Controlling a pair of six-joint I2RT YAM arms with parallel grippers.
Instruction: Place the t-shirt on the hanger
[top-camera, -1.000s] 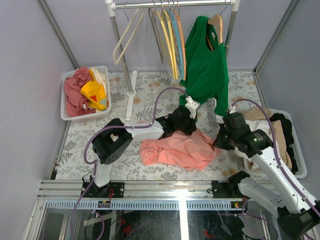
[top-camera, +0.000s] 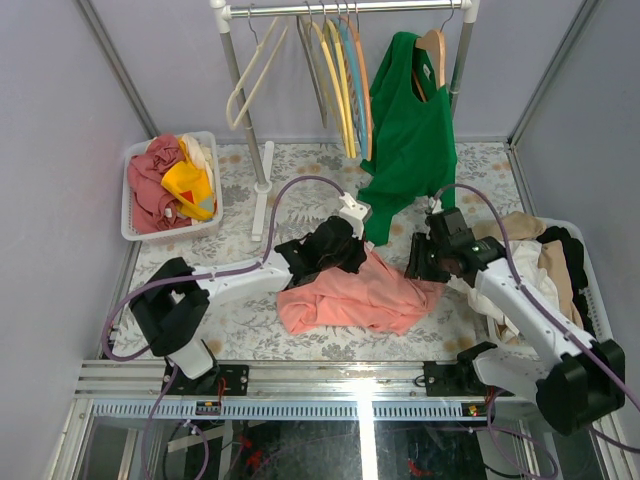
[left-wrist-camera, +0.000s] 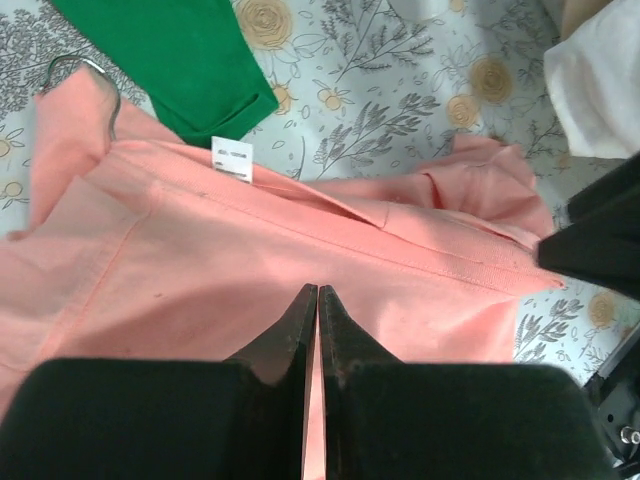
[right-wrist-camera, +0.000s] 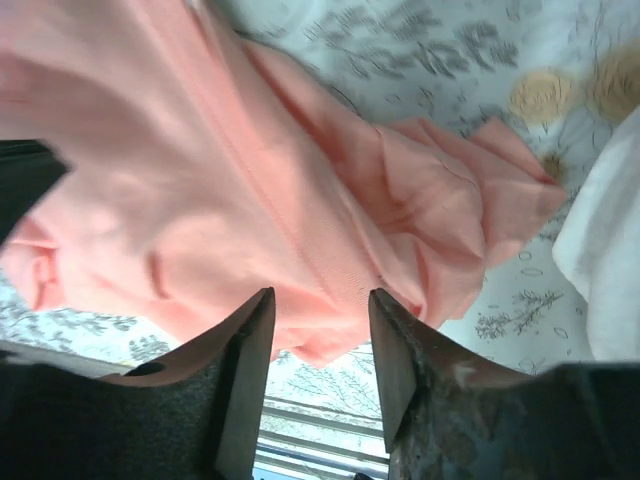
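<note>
A salmon-pink t-shirt (top-camera: 345, 299) lies rumpled on the floral surface, its white tag (left-wrist-camera: 232, 157) showing at the neckline. The metal hook of a hanger (left-wrist-camera: 82, 62) pokes up beside the shirt's upper left in the left wrist view; the rest of that hanger is hidden by cloth. Over the middle of the shirt, my left gripper is shut, with nothing visible between its fingertips. My right gripper stands open above the right part of the shirt, near its folded edge, and no cloth is pinched in it.
A green top (top-camera: 411, 140) hangs on a wooden hanger from the rail (top-camera: 350, 7), its hem reaching down close to the pink shirt. Several empty hangers (top-camera: 345, 85) hang beside it. Baskets of clothes stand left (top-camera: 128, 190) and right (top-camera: 597, 300).
My left gripper has shifted left over the shirt. The right one has moved slightly left, and has its fingers apart.
</note>
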